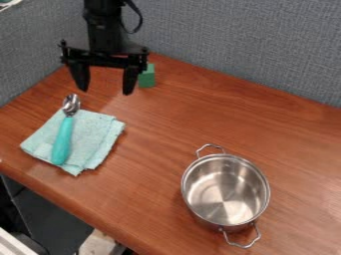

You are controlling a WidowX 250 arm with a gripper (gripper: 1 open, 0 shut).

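My black gripper [104,80] hangs at the upper left of the camera view, above and behind a folded light cloth [104,134], its two fingers spread apart with nothing seen between them. A turquoise-handled utensil [63,139] with a metal head lies on the cloth. A steel pot [225,189] with two handles stands at the lower right. A small green block [147,76] sits at the back, partly behind the gripper.
The wooden table [186,120] is clear in its middle and back right. Grey padded walls rise at the back and left. The table's front-left edge drops to a dark area.
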